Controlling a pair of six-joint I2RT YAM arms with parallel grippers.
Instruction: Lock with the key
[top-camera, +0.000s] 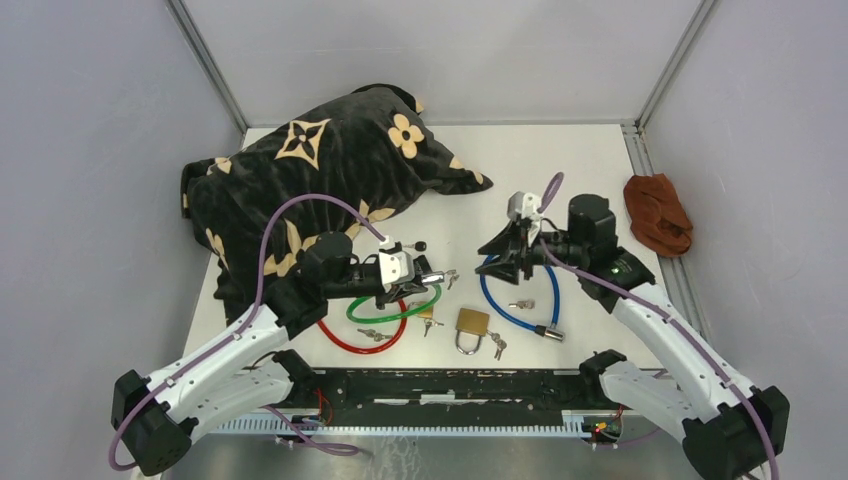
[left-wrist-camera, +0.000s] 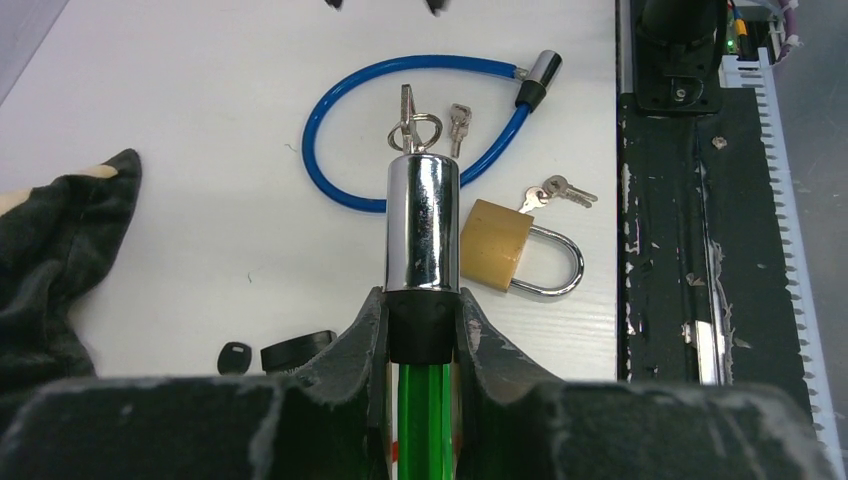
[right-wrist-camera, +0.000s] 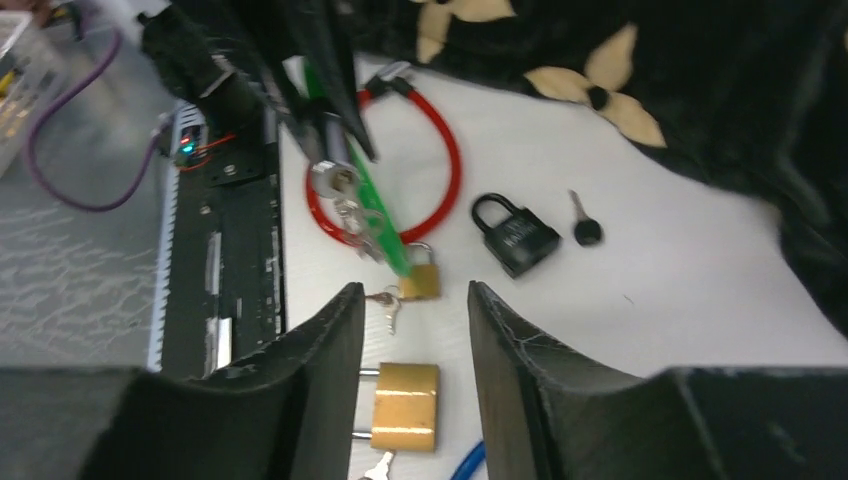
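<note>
My left gripper is shut on the black collar of the green cable lock, just behind its chrome lock head (left-wrist-camera: 422, 220). A key (left-wrist-camera: 407, 118) with a ring stands at the far end of that head, seemingly in its keyhole; how far it goes in, I cannot tell. The green cable (left-wrist-camera: 425, 420) runs back between the fingers and loops above the table in the top view. To the right, apart from the lock, my right gripper stands open and empty, facing the left one. Its wrist view is blurred.
On the table lie a brass padlock (top-camera: 472, 322) with keys, a blue cable lock (top-camera: 555, 300), a red cable lock (top-camera: 345, 347) and a black padlock (right-wrist-camera: 520, 240). A dark blanket (top-camera: 330, 150) covers the back left; a brown cloth (top-camera: 658, 215) lies far right.
</note>
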